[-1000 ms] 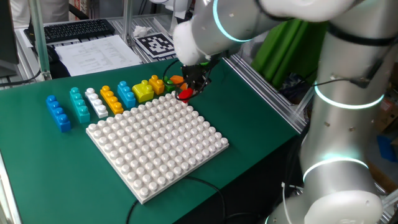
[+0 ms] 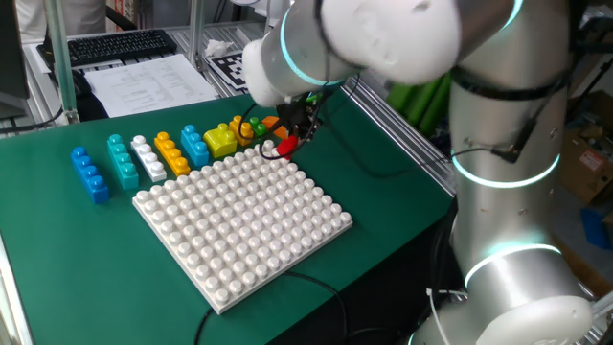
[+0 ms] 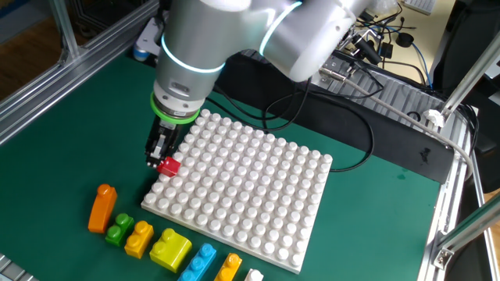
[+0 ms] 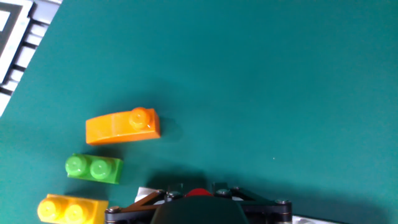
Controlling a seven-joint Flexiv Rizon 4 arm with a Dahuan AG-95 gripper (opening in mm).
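A red block (image 3: 168, 166) sits at the fingertips of my gripper (image 3: 162, 158), which looks shut on it. Both are over the edge of the white studded baseplate (image 2: 213, 297), near its back corner in exterior view 1, where the red block (image 2: 286, 146) shows below the dark fingers. Whether the block touches the studs or hovers just above them I cannot tell. In the wrist view only a sliver of the red block (image 4: 198, 192) appears between the fingers, and the gripper body hides the rest.
Beside the plate runs a row of loose blocks: orange (image 3: 102, 208), green (image 3: 119, 229), small yellow (image 3: 139, 239), large yellow (image 3: 170, 250), and several more, ending with dark blue (image 2: 90, 176). Black cables (image 3: 367, 148) lie along the plate's far side in exterior view 2. Most studs are bare.
The upper arm has swung leftward in exterior view 1 and the gripper's tilt has altered. The red block has stayed near the same plate corner.
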